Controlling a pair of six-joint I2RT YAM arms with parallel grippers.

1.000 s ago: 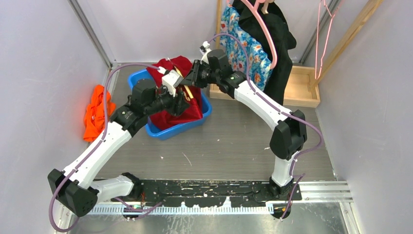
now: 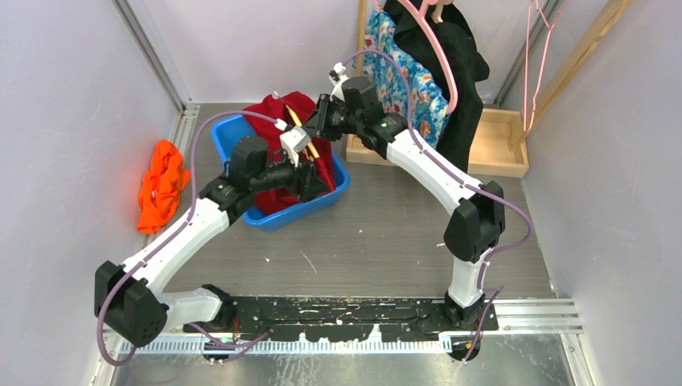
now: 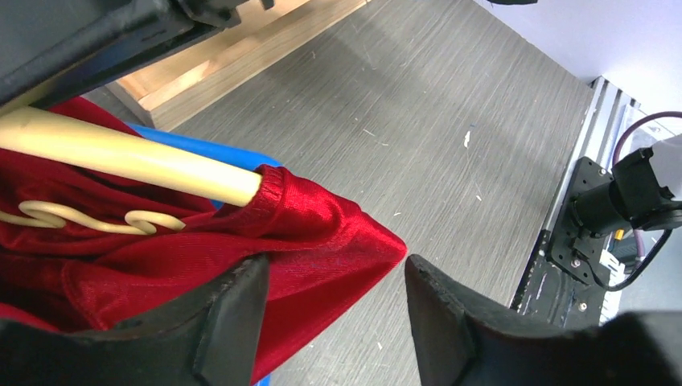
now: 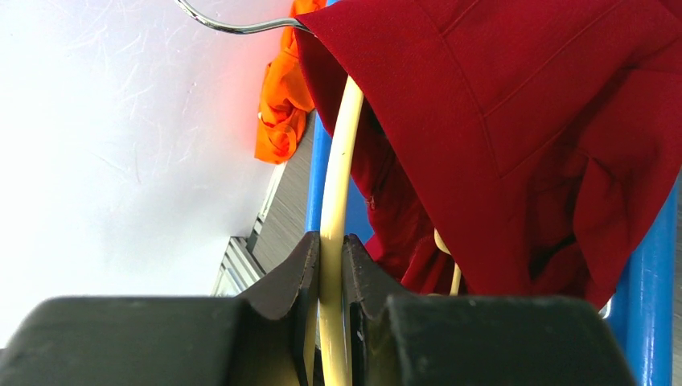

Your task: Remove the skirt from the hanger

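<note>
A red skirt (image 4: pixel 523 145) lies draped in and over the blue bin (image 4: pixel 651 297), on a pale wooden hanger (image 4: pixel 342 153) with a metal hook at top left in the right wrist view. My right gripper is shut on the hanger's bar. My left gripper is open over the bin's near-right part; a corner of the red cloth (image 3: pixel 354 241) lies below and between its fingertips. In the left wrist view the bar runs into that cloth.
An orange cloth (image 2: pixel 161 186) lies at the left wall. A wooden rack with a tray (image 2: pixel 499 141) holds floral and black garments and pink hangers at back right. The floor in front of the bin is clear.
My left arm has moved rightward and slightly toward the front over the bin. My right gripper has shifted very little.
</note>
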